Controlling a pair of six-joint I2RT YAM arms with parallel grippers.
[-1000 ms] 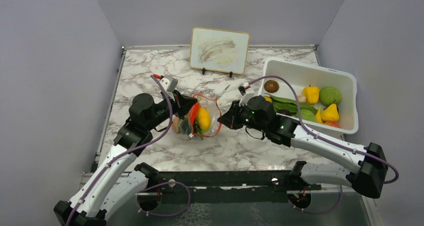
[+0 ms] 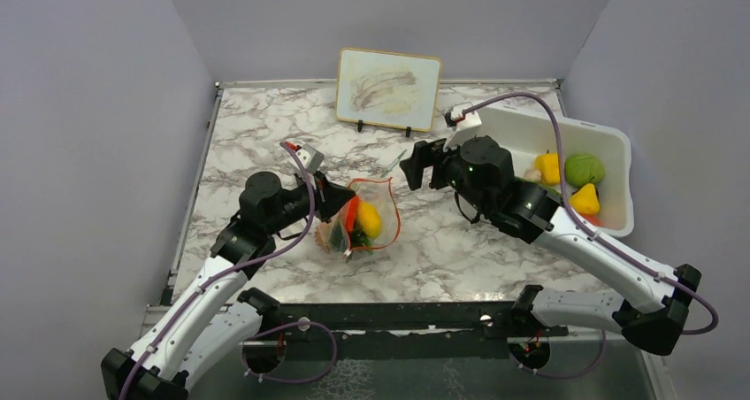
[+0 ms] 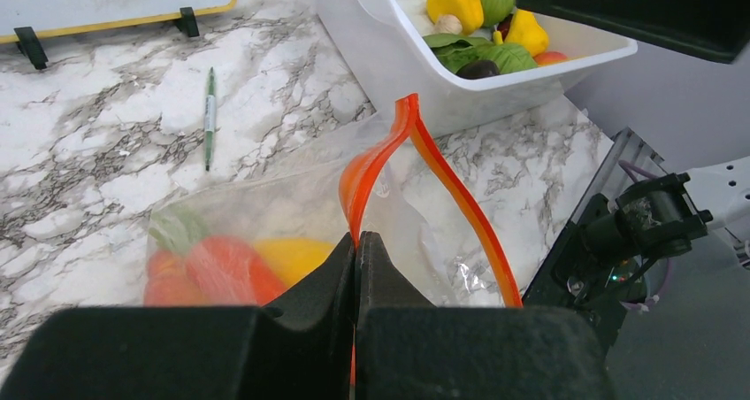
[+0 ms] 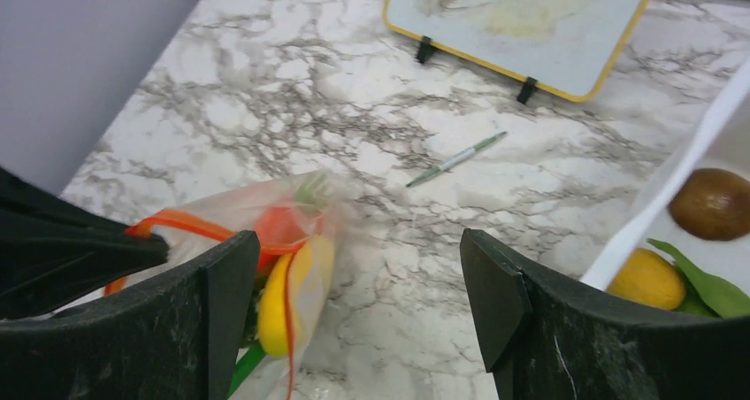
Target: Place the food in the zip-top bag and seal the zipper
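A clear zip top bag (image 3: 256, 201) with an orange-red rim lies at the middle of the table, its mouth standing open. Inside it are a yellow food piece (image 2: 369, 219), a red one (image 3: 232, 267) and some green. The rim (image 3: 361, 183) is pinched by my left gripper, whose fingers are shut on it. To the right of the bag and apart from it, my right gripper stands open, nothing between its fingers. More food, such as a yellow pepper (image 3: 456, 6) and leafy greens (image 3: 486, 57), lies in the white bin (image 2: 622, 183).
The white bin fills the table's right side, partly under my right arm. A green and white marker (image 4: 457, 158) lies behind the bag. At the back stands a small whiteboard (image 2: 389, 88) on black feet. The table's left part is clear.
My right gripper has opened and moved away from the bag's right edge, up and to the right. The left gripper and the bag have shifted slightly right and toward the front.
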